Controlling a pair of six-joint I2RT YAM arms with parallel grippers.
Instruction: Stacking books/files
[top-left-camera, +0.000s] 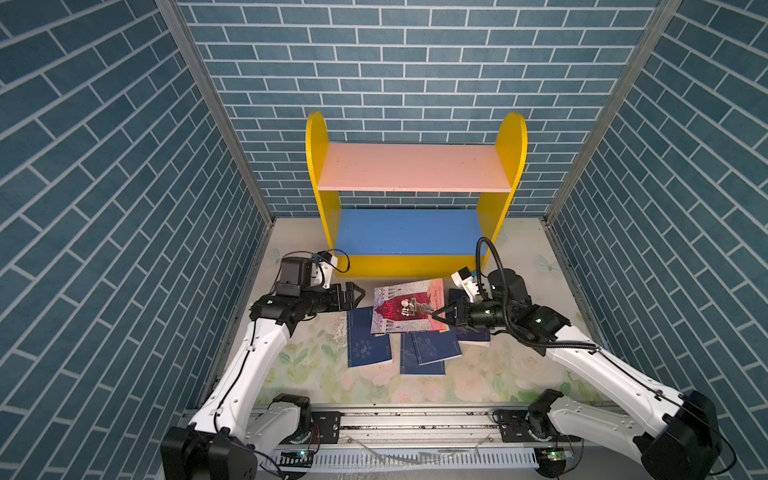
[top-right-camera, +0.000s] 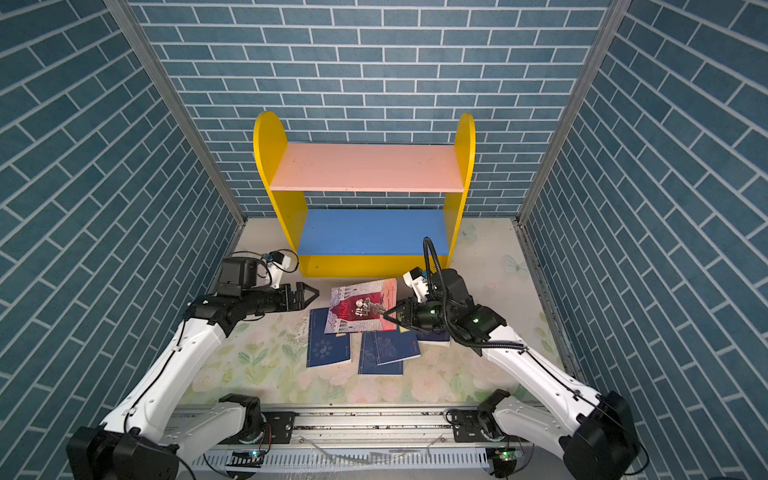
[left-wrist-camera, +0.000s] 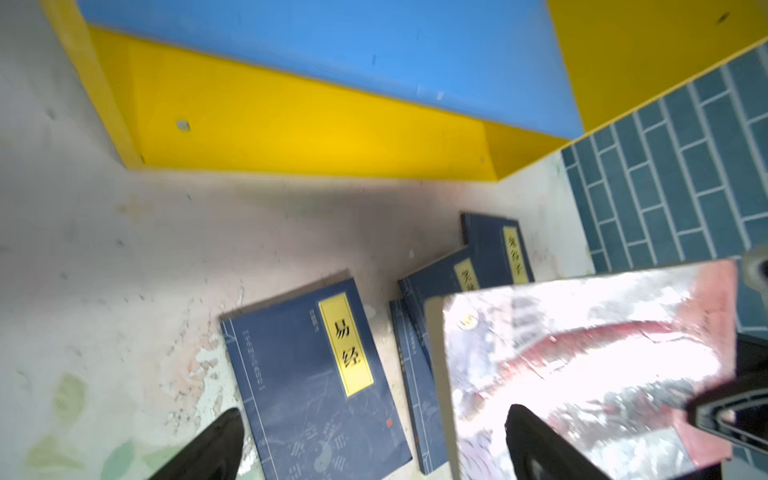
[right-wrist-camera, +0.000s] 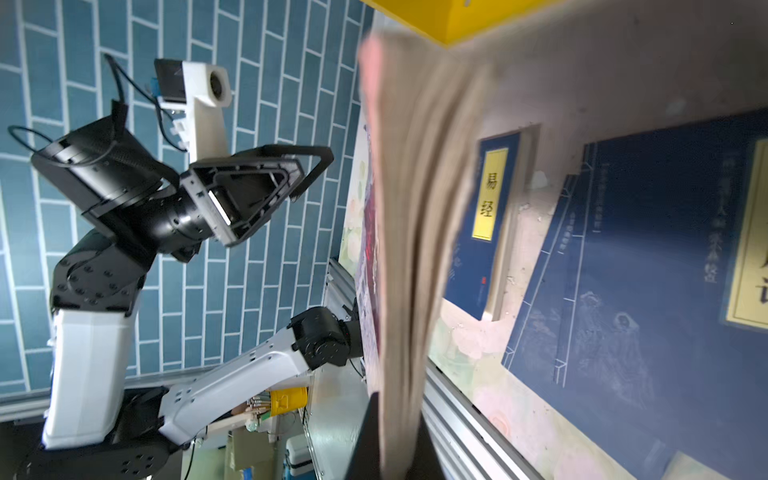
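A book with a red and pink cover (top-left-camera: 408, 306) is held up above the table, tilted. My right gripper (top-left-camera: 442, 314) is shut on its right edge; in the right wrist view the cream page edges (right-wrist-camera: 424, 208) run down between the fingers. To the left of the book, my left gripper (top-left-camera: 357, 294) stands open, apart from it, with nothing between its fingers. Several dark blue books lie beneath: one at the left (top-left-camera: 369, 348), an overlapping pair (top-left-camera: 437, 347) in the middle, and one at the right (top-left-camera: 477, 333), partly hidden by the right gripper.
Behind the books stands a yellow shelf unit with a pink upper board (top-left-camera: 412, 166) and a blue lower board (top-left-camera: 409, 230), both empty. Brick-patterned walls (top-left-camera: 96, 200) close in on the sides and back. The front of the flowered table (top-left-camera: 312, 376) is clear.
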